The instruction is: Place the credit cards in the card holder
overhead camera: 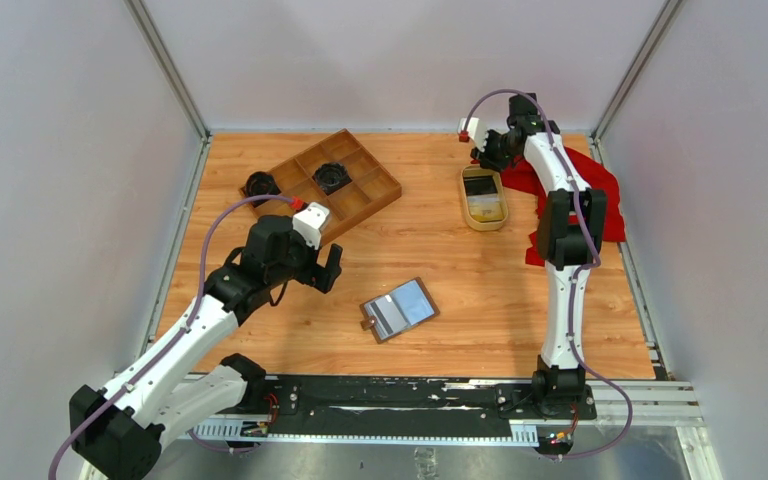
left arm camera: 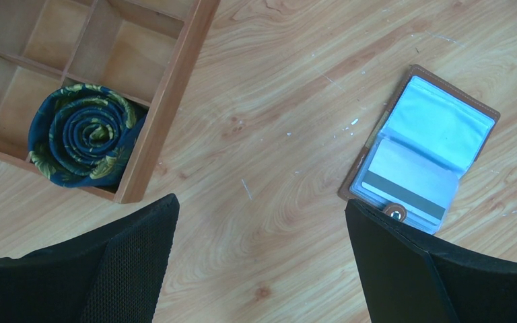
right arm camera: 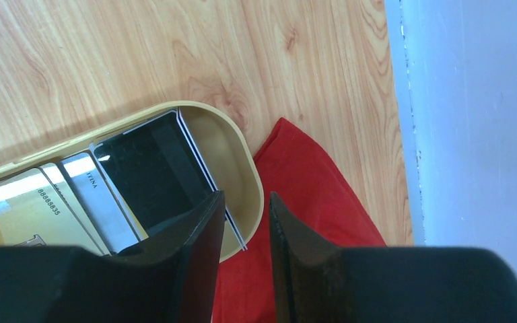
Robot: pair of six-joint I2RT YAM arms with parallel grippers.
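The open card holder point(overhead camera: 400, 309), brown with clear pockets, lies at the front middle of the table; a light card with a grey stripe shows in a pocket point(left arm camera: 404, 182). A beige oval container point(overhead camera: 500, 180) holds several cards: a black card point(right arm camera: 155, 171), a pale blue card point(right arm camera: 101, 202) and a yellowish one point(right arm camera: 23, 208). My right gripper is over the container's far end, its fingers a narrow gap apart. The black card's edge runs behind the left finger into that gap, and I see nothing clamped. My left gripper stands wide open and empty, left of the holder.
A wooden compartment tray point(overhead camera: 370, 215) with rolled dark items point(overhead camera: 331, 177) is at the back left, close to my left gripper. Red cloth point(right arm camera: 316, 182) lies beside the container under my right arm. The table between tray and container is clear.
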